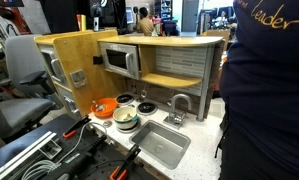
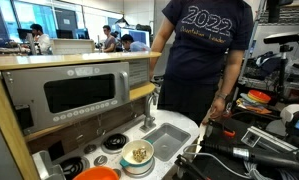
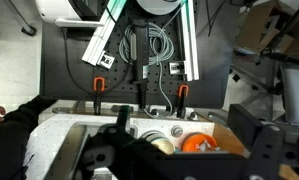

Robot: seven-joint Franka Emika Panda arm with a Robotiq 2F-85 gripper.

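My gripper reaches in from the bottom of the wrist view. Its two dark fingers stand wide apart, so it is open with nothing between them. On the white counter of a toy kitchen sit an orange bowl (image 1: 105,107) and a pale green pot (image 1: 126,116). Light-coloured contents (image 2: 138,168) show inside the pot in the second exterior view. The grey sink (image 1: 163,145) with its faucet (image 1: 177,110) looks empty. Above the counter is a closed silver microwave (image 1: 120,60).
A person in a dark shirt (image 1: 273,80) stands right beside the sink. Black rails and a coiled cable (image 3: 157,45) lie in front of the counter. The wooden shelf (image 1: 171,80) beside the microwave is bare.
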